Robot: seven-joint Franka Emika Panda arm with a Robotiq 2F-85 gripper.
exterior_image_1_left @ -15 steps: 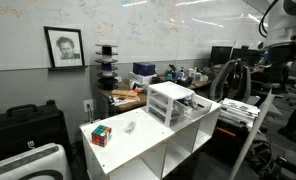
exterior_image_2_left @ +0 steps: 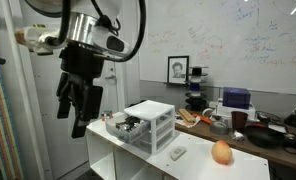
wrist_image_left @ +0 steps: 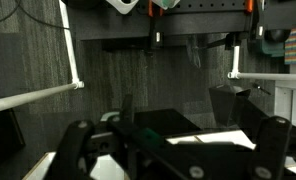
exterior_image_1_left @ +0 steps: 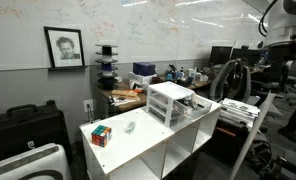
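Note:
My gripper (exterior_image_2_left: 72, 118) hangs open at the left of the second exterior view, in front of the white shelf (exterior_image_2_left: 198, 170), with nothing between its fingers. In the first exterior view the arm (exterior_image_1_left: 280, 62) is at the far right edge, its fingertips hard to make out. A multicoloured block (exterior_image_1_left: 101, 135) sits on the shelf's near end; an orange rounded shape (exterior_image_2_left: 222, 153) shows at that end in the second exterior view. A small pale item (exterior_image_1_left: 130, 127) lies between it and the white drawer unit (exterior_image_1_left: 170, 102). The wrist view shows mostly dark floor (wrist_image_left: 108, 75) below.
Beside the drawers a grey bin (exterior_image_2_left: 126, 127) holds several items. Behind the shelf runs a cluttered wooden desk (exterior_image_1_left: 123, 103). A stack of papers (exterior_image_1_left: 238, 112) stands farther right. The shelf's top has bare room around the block.

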